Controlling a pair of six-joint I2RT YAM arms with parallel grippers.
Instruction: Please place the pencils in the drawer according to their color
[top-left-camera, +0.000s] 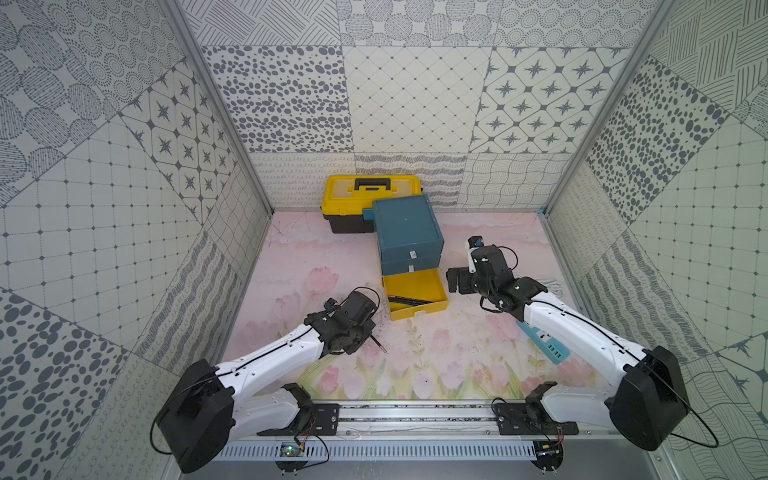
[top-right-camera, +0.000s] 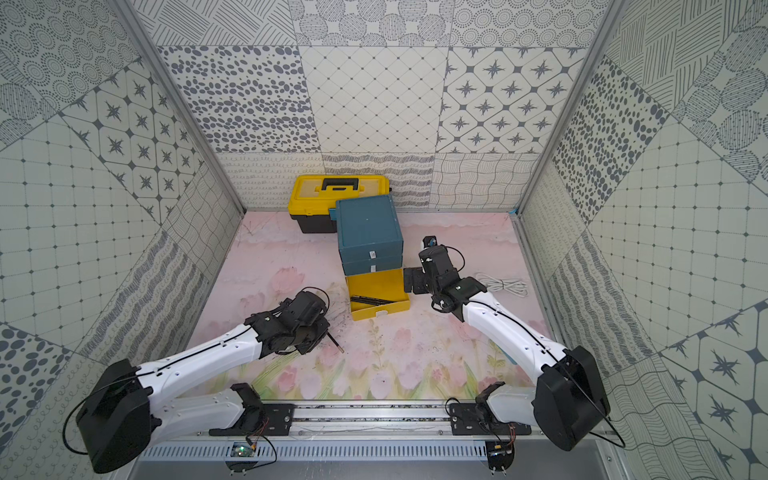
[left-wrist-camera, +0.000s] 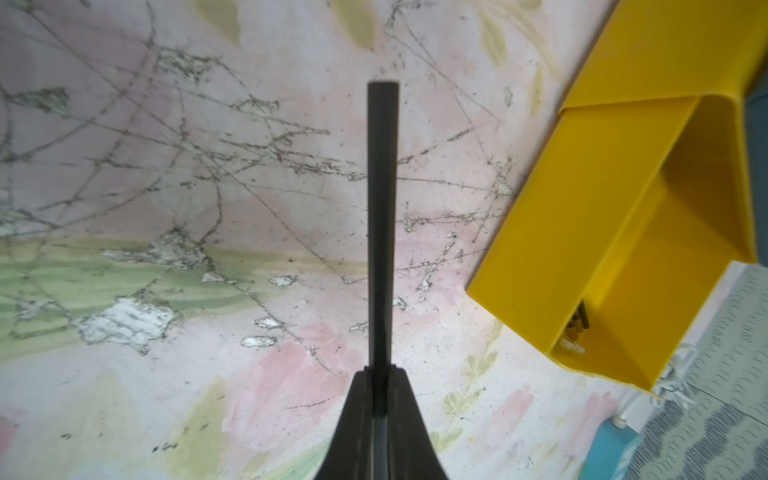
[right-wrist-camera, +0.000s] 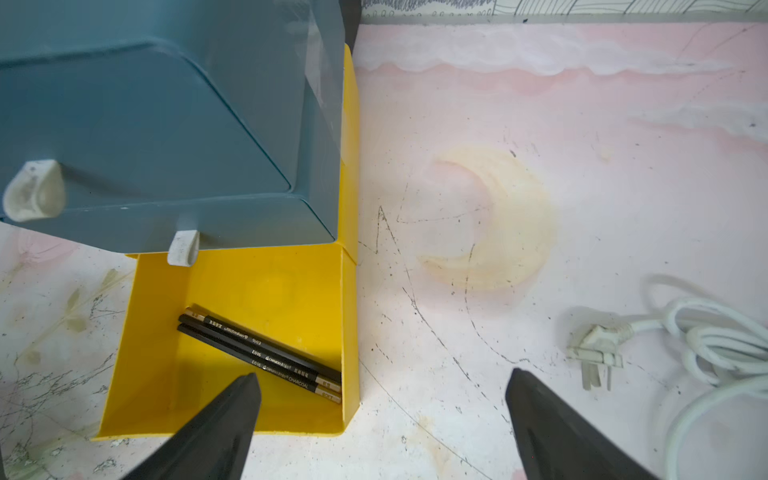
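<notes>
A black pencil (left-wrist-camera: 382, 200) is pinched by my left gripper, which is shut around it above the table; in the top left view the pencil's lower end (top-left-camera: 378, 345) sticks out below the gripper. The blue cabinet (top-left-camera: 409, 232) has its yellow bottom drawer (top-left-camera: 431, 307) pulled out. Several black pencils (right-wrist-camera: 264, 352) lie side by side on that drawer's floor. My right gripper stands open to the right of the drawer, its two fingers (right-wrist-camera: 216, 428) wide apart with nothing between them.
Behind the cabinet stands a yellow and black toolbox (top-left-camera: 370, 200). A white cable with a plug (right-wrist-camera: 600, 348) lies on the right, and a blue strip (top-left-camera: 545, 341) lies near the right arm. The table front is mostly clear.
</notes>
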